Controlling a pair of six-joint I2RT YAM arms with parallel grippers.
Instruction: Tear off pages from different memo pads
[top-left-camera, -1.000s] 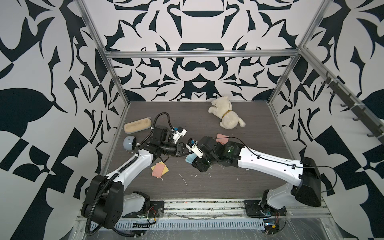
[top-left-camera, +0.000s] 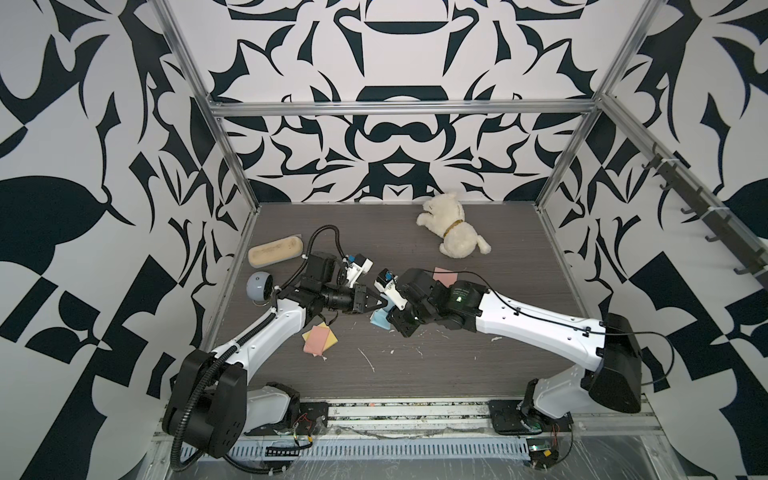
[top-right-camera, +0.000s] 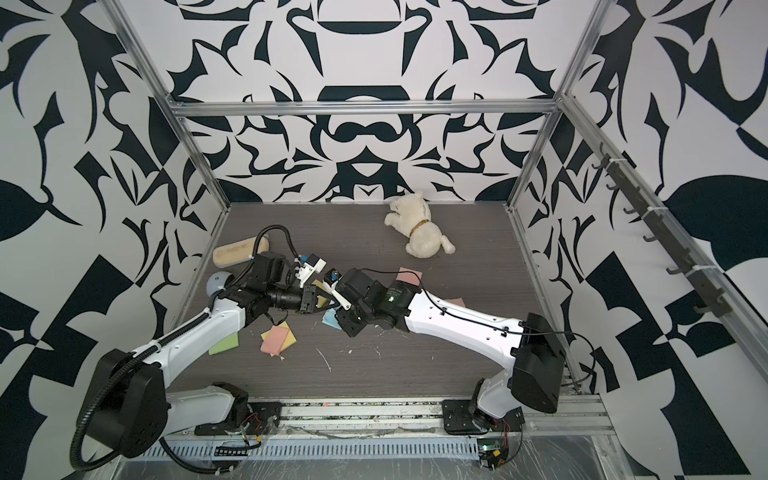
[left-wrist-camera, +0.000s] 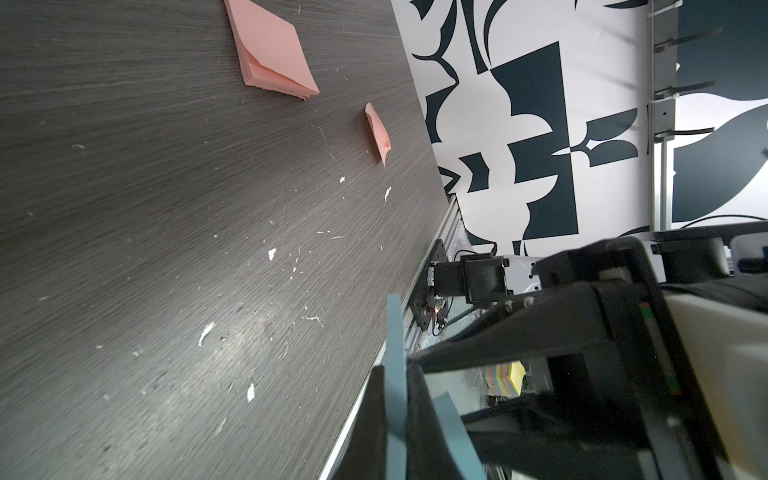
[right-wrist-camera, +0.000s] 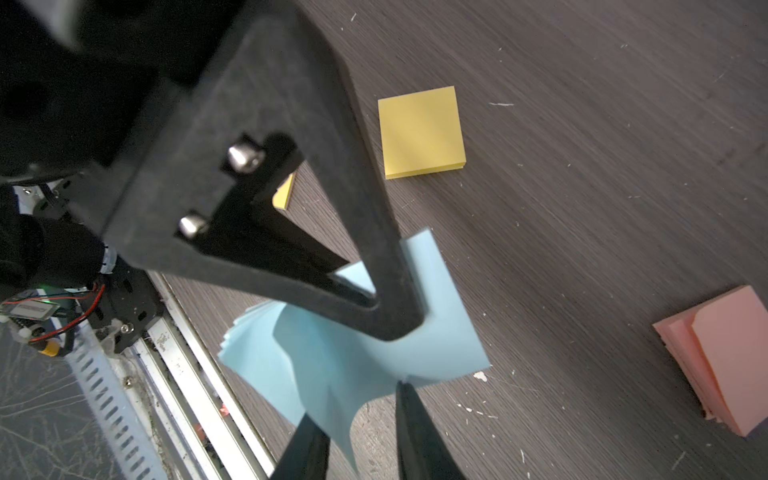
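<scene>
A light-blue memo pad (right-wrist-camera: 448, 320) hangs in the air at mid-table, where my two grippers meet. My left gripper (top-left-camera: 376, 300) is shut on it; in the left wrist view a thin blue strip (left-wrist-camera: 395, 336) stands between the dark fingertips. My right gripper (top-left-camera: 392, 297) reaches onto the pad from the other side, its fingers over the fanned, bent sheets; their opening is hard to judge. A yellow pad (right-wrist-camera: 420, 132), pink pads (left-wrist-camera: 272, 48) and a loose pink sheet (left-wrist-camera: 377, 132) lie on the table. A green pad (top-right-camera: 224, 342) lies at the left.
A white plush dog (top-left-camera: 452, 228) lies at the back. A tan oblong object (top-left-camera: 274, 251) and a grey rounded object (top-left-camera: 258, 287) are at the left. The right front of the table is clear apart from scraps.
My right gripper has shifted slightly up and toward the back over the last second. The left arm looks unchanged.
</scene>
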